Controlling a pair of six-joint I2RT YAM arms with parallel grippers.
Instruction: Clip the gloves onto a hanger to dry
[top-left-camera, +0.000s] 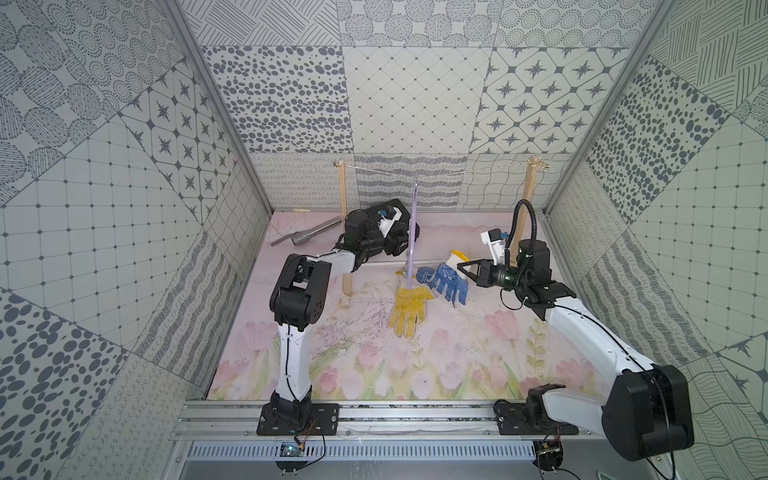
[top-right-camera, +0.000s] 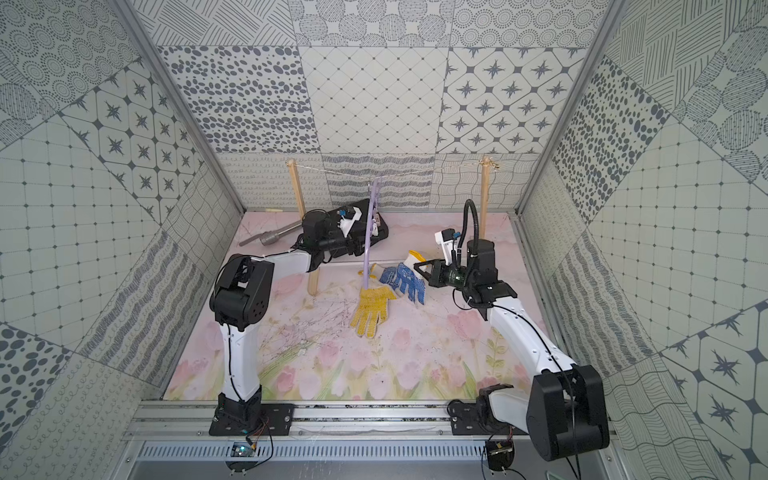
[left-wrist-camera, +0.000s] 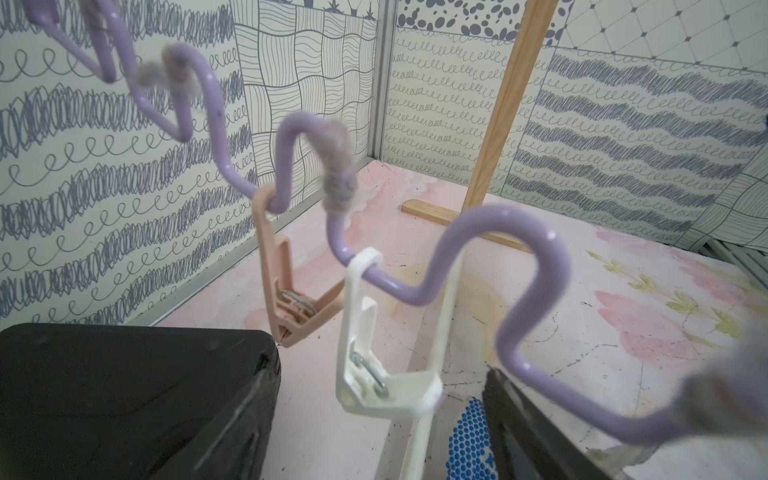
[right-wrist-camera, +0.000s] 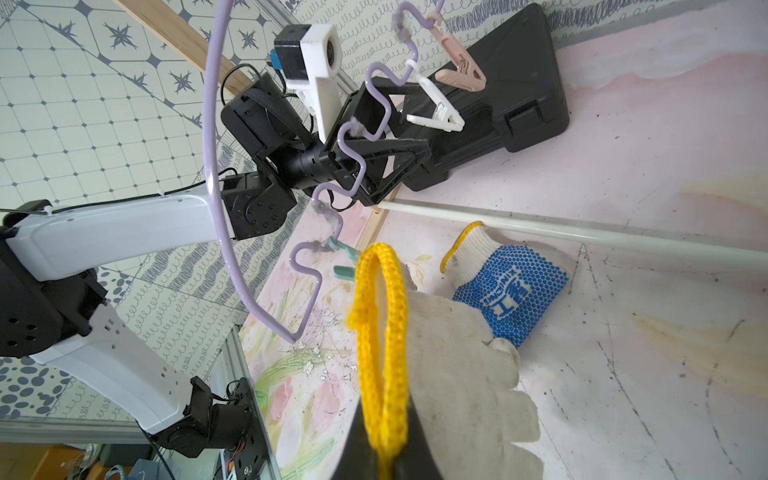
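Note:
A lilac hanger (top-left-camera: 413, 240) hangs from the line, with pink (left-wrist-camera: 268, 240) and white (left-wrist-camera: 388, 400) clips on it. My left gripper is open behind the white clip, apparently not closed on it. My right gripper is shut on a glove's yellow cuff (right-wrist-camera: 368, 280), the white glove body (right-wrist-camera: 456, 368) hanging below. Blue gloves (top-left-camera: 448, 280) and a yellow glove (top-left-camera: 410, 308) appear below the hanger in the top views; one of those blue gloves (right-wrist-camera: 504, 288) shows in the right wrist view too.
A black case (left-wrist-camera: 128, 400) lies behind my left gripper, with metal tools (top-left-camera: 316, 230) to its left. Wooden posts (top-right-camera: 484, 192) carry the line. A white bar (right-wrist-camera: 592, 236) lies across the table. The front of the table is fairly clear.

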